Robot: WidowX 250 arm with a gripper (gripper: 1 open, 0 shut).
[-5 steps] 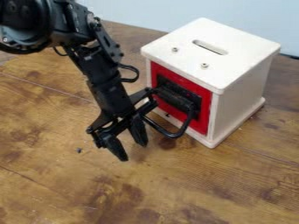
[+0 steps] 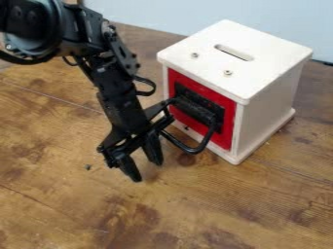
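My black gripper hangs low over the wooden table, just left of a white box with a red front panel. Its two fingers point down and stand apart, with nothing visible between them. A black slotted fitting sits in the red panel, and a black U-shaped handle sticks out from it near my gripper. The box has a slot and screws on top.
The wooden table is clear in front and to the left. A pale wall runs behind the table at the top right.
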